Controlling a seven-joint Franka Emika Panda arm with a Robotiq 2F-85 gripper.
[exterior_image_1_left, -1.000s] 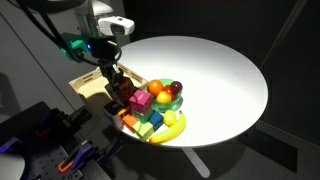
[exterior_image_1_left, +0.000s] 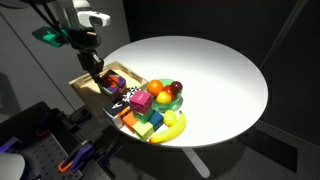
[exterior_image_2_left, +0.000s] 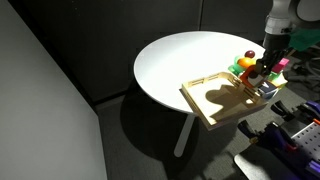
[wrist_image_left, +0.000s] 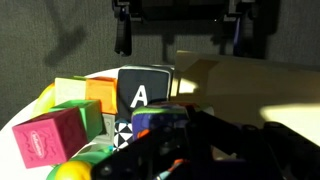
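A dark block with red and blue faces (exterior_image_1_left: 113, 84) is at my fingertips, at the tray's near-right edge in exterior view 1. My gripper (exterior_image_1_left: 102, 79) looks shut on it, though the contact is largely hidden. In the wrist view, dark blurred shapes cover much of this block (wrist_image_left: 163, 121). The open wooden tray (exterior_image_2_left: 212, 108) has a bare floor over most of its area. Beside it stands a block with a white letter A (wrist_image_left: 141, 95). A pink cube (exterior_image_1_left: 140, 101) sits further right.
Orange (wrist_image_left: 101, 93), yellow and green blocks crowd the table edge. A banana (exterior_image_1_left: 169, 131) lies at the rim, and a green bowl (exterior_image_1_left: 176, 103) holds fruit. The far side of the white table (exterior_image_1_left: 215, 65) is clear.
In exterior view 1 my gripper has moved left, from beside the pink cube towards the tray. The red and blue block has shifted left as well.
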